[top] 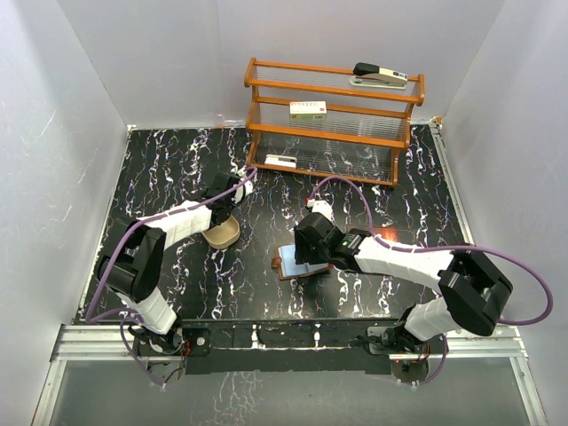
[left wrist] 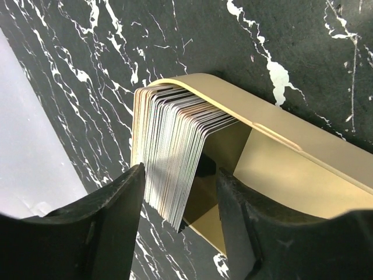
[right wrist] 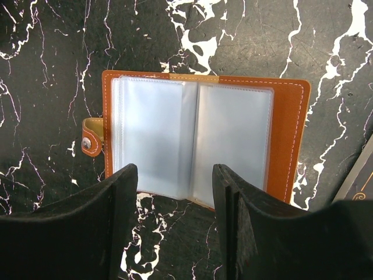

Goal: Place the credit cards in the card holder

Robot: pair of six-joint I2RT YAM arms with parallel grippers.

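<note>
A packed row of white cards leans at one end of a tan oval tray in the left wrist view. Around the row's near part is my left gripper, its fingers part open. One finger is close against the cards' outer side; a gap separates the other from the stack. From above, the tray shows just below that gripper. The brown card holder lies spread flat, with clear sleeves facing up. Over its near edge stands my right gripper, open and empty.
A wooden rack stands at the back, bearing a stapler and a small box. Right of the holder lies a brown flat item, partly behind the right arm. Marble surface between tray and holder is clear.
</note>
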